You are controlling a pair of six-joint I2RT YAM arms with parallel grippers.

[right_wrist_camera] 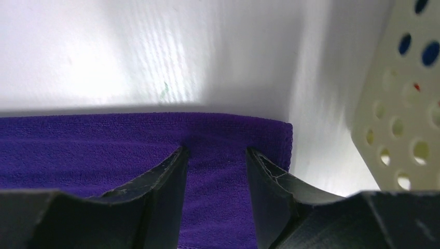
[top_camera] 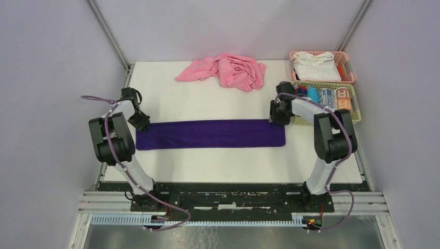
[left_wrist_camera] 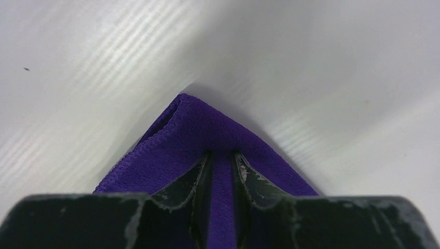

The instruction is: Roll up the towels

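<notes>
A purple towel, folded into a long strip (top_camera: 210, 134), lies across the middle of the table. At its left end my left gripper (top_camera: 143, 124) is shut on the top corner, its fingertips pinching the cloth (left_wrist_camera: 171, 129) in the left wrist view. At the right end my right gripper is part open over the upper corner of the towel, fingertips apart on or just above the fabric. A crumpled pink towel (top_camera: 233, 72) lies at the back of the table.
A green basket (right_wrist_camera: 394, 129) with rolled towels stands just right of the purple towel's end. A pink basket (top_camera: 348, 70) with white cloths sits behind it. The front strip of table (top_camera: 218, 166) is clear.
</notes>
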